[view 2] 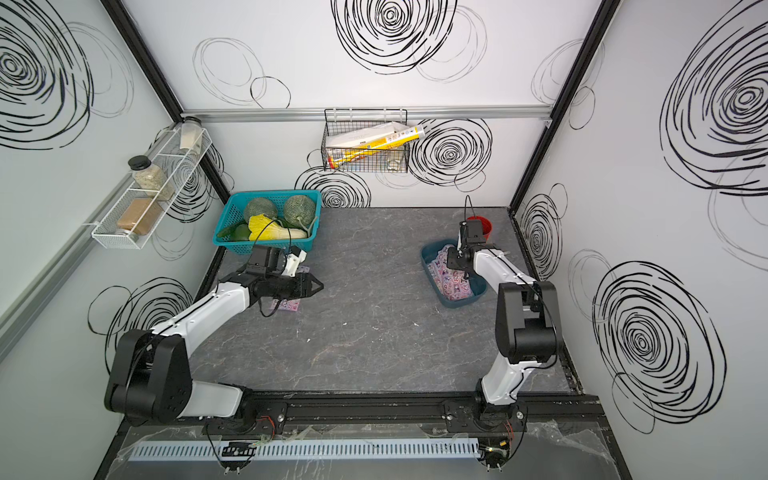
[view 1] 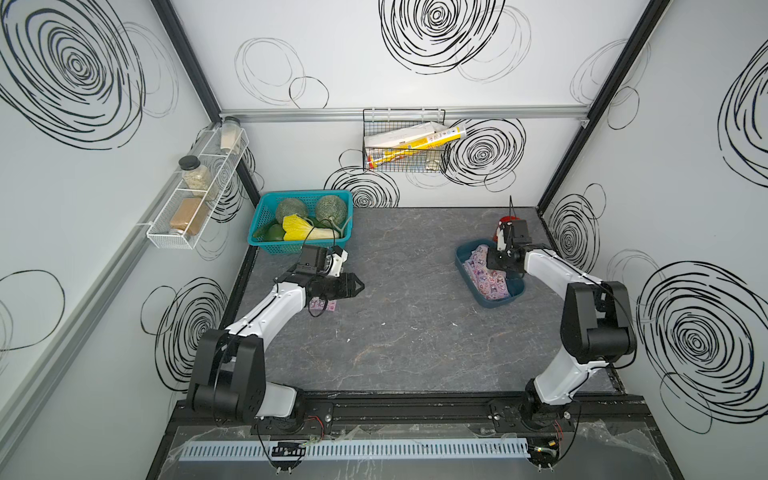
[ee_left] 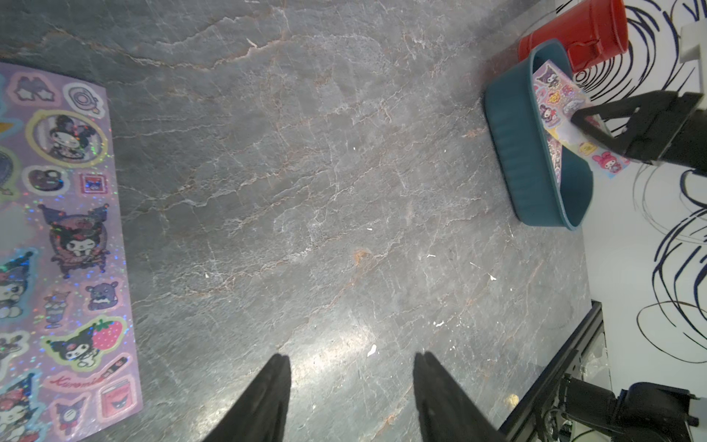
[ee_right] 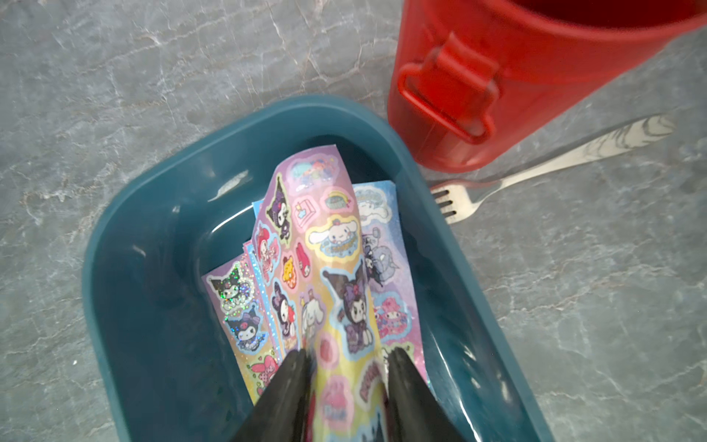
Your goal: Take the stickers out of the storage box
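The blue storage box (ee_right: 132, 309) stands at the table's right, holding several sticker sheets (ee_right: 390, 272). My right gripper is over it, shut on a pink-yellow sticker sheet (ee_right: 331, 243), which is lifted at the gripper end above the others. A lavender sticker sheet (ee_left: 66, 243) lies on the table at the left, under the left arm. My left gripper stands open over the table beside that sheet, nothing between its fingers.
A red mug (ee_right: 478, 81) and a fork (ee_right: 559, 159) are behind and right of the box. A teal basket of produce (view 1: 264, 244) sits at the back left. The middle of the table (view 1: 400, 344) is clear.
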